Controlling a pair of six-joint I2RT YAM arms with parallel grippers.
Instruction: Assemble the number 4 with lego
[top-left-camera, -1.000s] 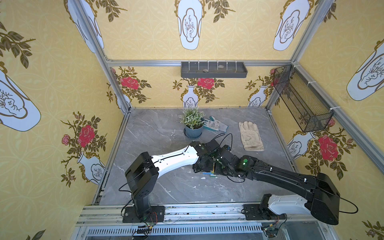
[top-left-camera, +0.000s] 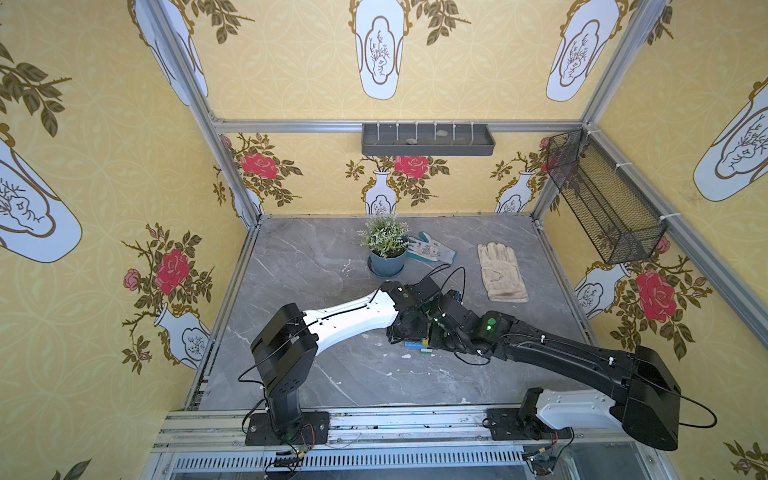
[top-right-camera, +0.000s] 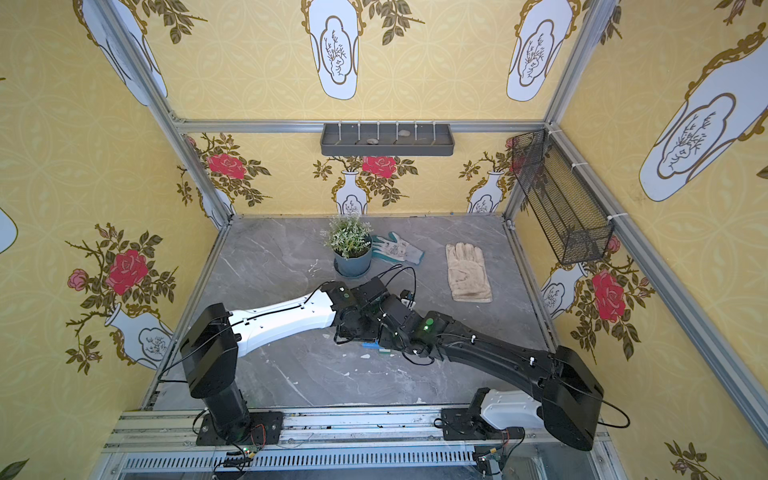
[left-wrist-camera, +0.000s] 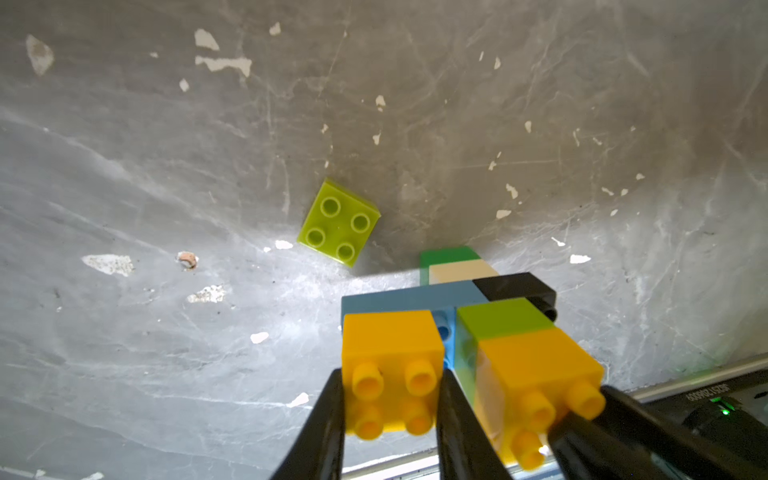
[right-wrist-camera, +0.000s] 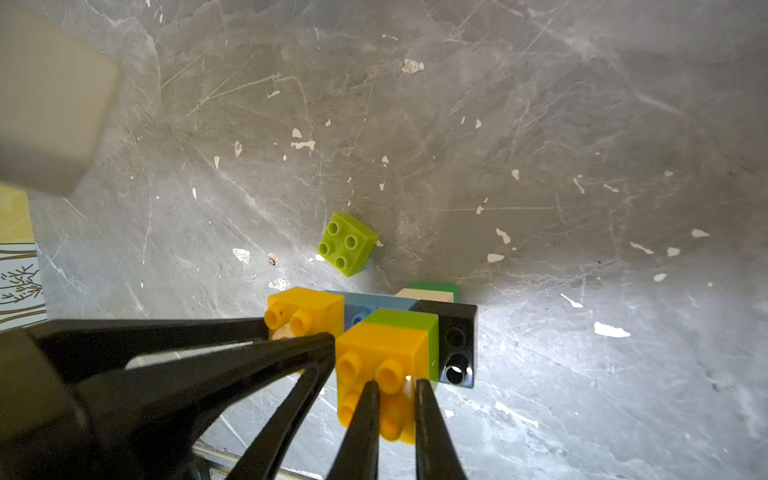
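In the left wrist view my left gripper is shut on a yellow brick, which sits over one end of a blue bar. Beside it, a second yellow brick rests on a lime green brick, with my right gripper shut on it. A black brick, a cream brick and a dark green piece form the rest of the build. Whether the left yellow brick is pressed fully onto the blue bar cannot be told. In the top views the arms hide most of the build.
A loose lime green brick lies on the table just behind the build. Farther back stand a potted plant, a teal-grey glove and a beige glove. Both grippers are close together; the table's left part is bare.
My left gripper has shifted very slightly in the top left view. The right arm looks the same, and both arms stay crowded over the build.
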